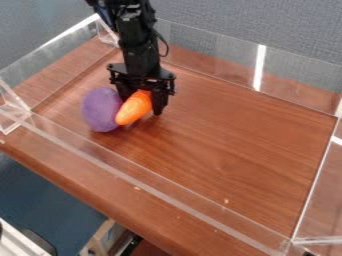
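The black gripper [140,92] is low over the left part of the wooden surface, around the upper end of an orange carrot-like object [132,110], which slants down to the lower left. A purple oval object [99,108] lies against the orange one's left side, partly behind it. The fingers partly hide the orange object; whether they are closed on it is hard to tell.
Clear plastic walls [261,62] border the wooden surface [234,150] on the sides. The middle and right of the surface are empty. Beyond the near left edge is a lower dark floor with some items.
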